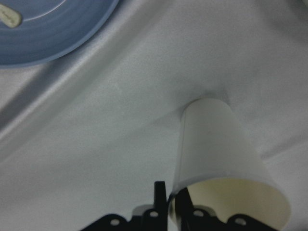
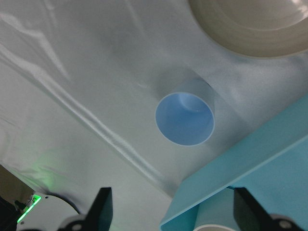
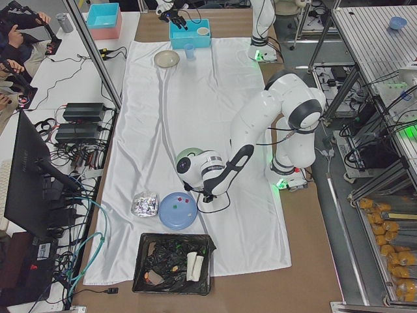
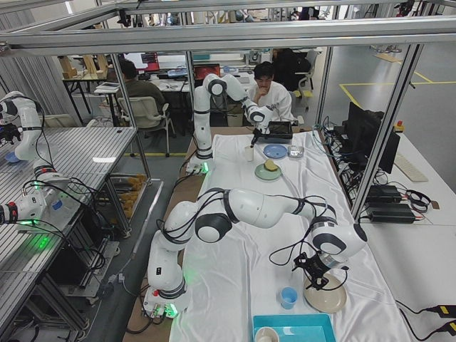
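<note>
A white cup (image 1: 214, 139) is held at its rim by my left gripper, its opening toward the wrist; the cup (image 4: 249, 154) also shows in the camera right view beside the green plate (image 4: 268, 173). A blue plate (image 1: 53, 29) lies beside it in the left wrist view, and (image 3: 177, 210) in the camera left view, where my left arm hides the cup. My right gripper stands open above the table near a blue cup (image 2: 185, 120), a beige plate (image 2: 245, 43) and a turquoise bin (image 2: 255, 144).
A foil-covered item (image 3: 144, 204) lies left of the blue plate. A black-lined bin (image 3: 140, 274) stands at the table's end. The middle of the white cloth (image 3: 202, 98) is largely clear. A monitor and cables line the side table.
</note>
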